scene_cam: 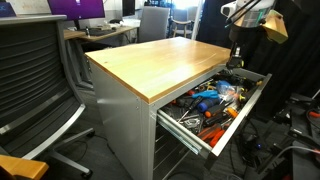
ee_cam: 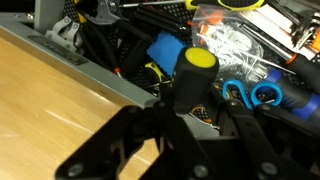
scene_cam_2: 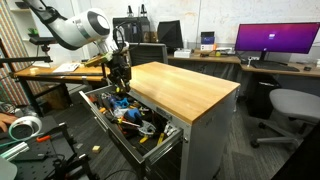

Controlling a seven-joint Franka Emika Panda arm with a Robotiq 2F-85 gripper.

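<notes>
A dark cylindrical object with a round yellow end (ee_cam: 198,62) is held upright toward the camera in the wrist view. My gripper is shut on it, its black fingers at the object's sides. Over the far part of the open metal drawer (scene_cam: 185,133) hangs the gripper (scene_cam: 236,60), and the same pose shows from the other side, where the gripper (scene_cam_2: 122,88) is above the drawer's contents. Tools and cables fill the drawer, among them blue-handled scissors (ee_cam: 265,93). The object's lower end is hidden in the wrist view.
The wooden cabinet top (scene_cam: 160,63) beside the drawer is bare. A clear plastic bag (ee_cam: 228,42) lies among the tools. An office chair (scene_cam: 40,90) stands at the left, and a desk with a monitor (scene_cam_2: 277,37) is behind.
</notes>
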